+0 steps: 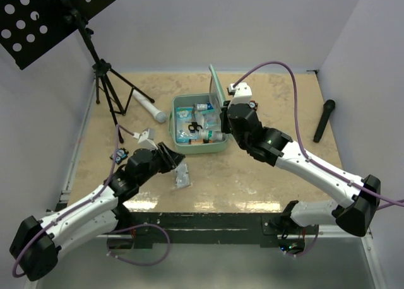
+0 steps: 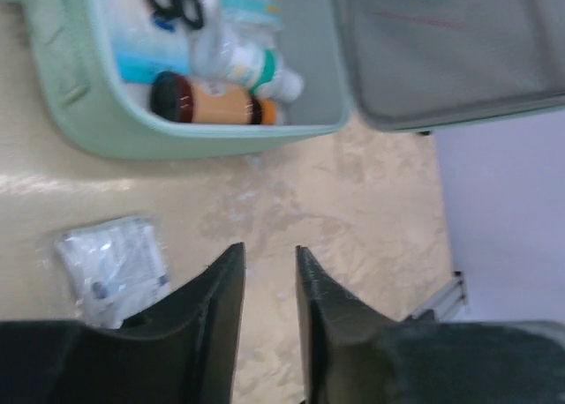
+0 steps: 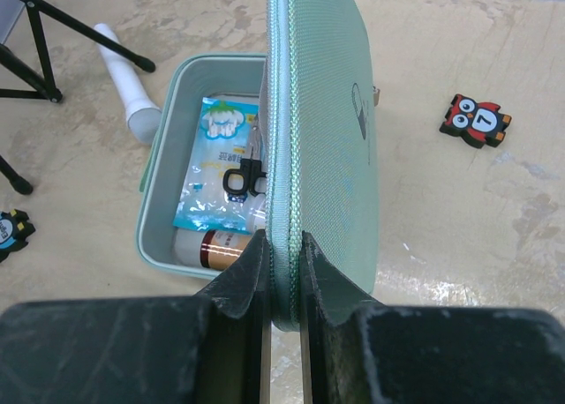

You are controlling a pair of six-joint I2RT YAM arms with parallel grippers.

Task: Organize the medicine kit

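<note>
The pale green medicine kit stands with its lid raised on the right side. Inside lie a blue packet, black-handled scissors, a brown bottle and a white bottle with a green band. My right gripper is shut on the lid's edge, one finger on either side. A small clear bag with white contents lies flat in front of the kit. My left gripper hangs above the surface near that bag, part open, nothing between its fingers.
A black music stand and a white tube are left of the kit. A red owl figure lies behind the lid, and a dark one at left. A black microphone lies far right. The front right is clear.
</note>
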